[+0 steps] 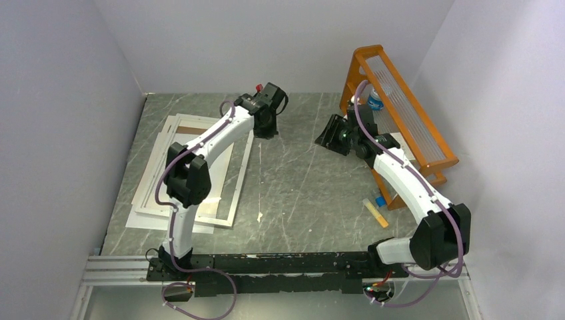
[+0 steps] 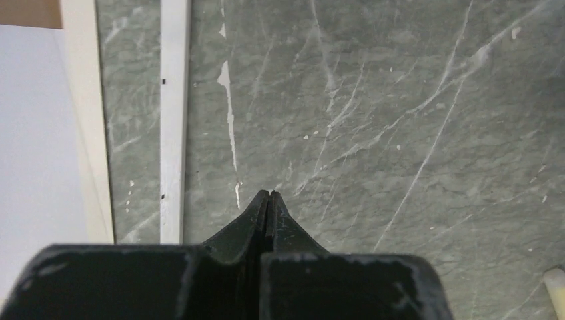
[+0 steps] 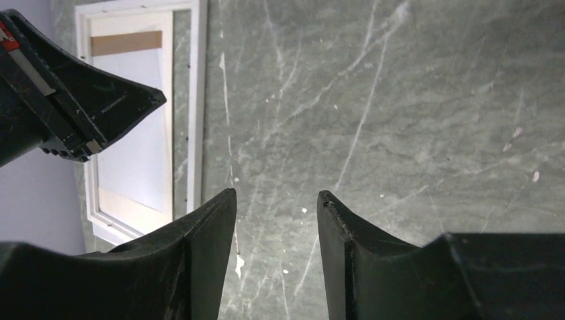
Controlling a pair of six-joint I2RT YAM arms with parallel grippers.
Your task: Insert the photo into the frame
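The white frame [image 1: 240, 180] lies on the left of the table, with a white sheet and cream backing [image 2: 86, 133] inside its outline and more pale sheets beneath. My left gripper [image 1: 266, 133] is just right of the frame's far right corner; in its wrist view the fingertips [image 2: 261, 208] are together, nothing visible between them, with the frame's white bar [image 2: 173, 120] to their left. My right gripper is open and empty, held over the table's right side, facing the frame.
An orange wooden rack [image 1: 416, 113] with a bottle [image 1: 375, 100] stands at the right. A yellow stick [image 1: 376, 212] and a blue object [image 1: 380, 200] lie near its foot. The middle of the table is clear.
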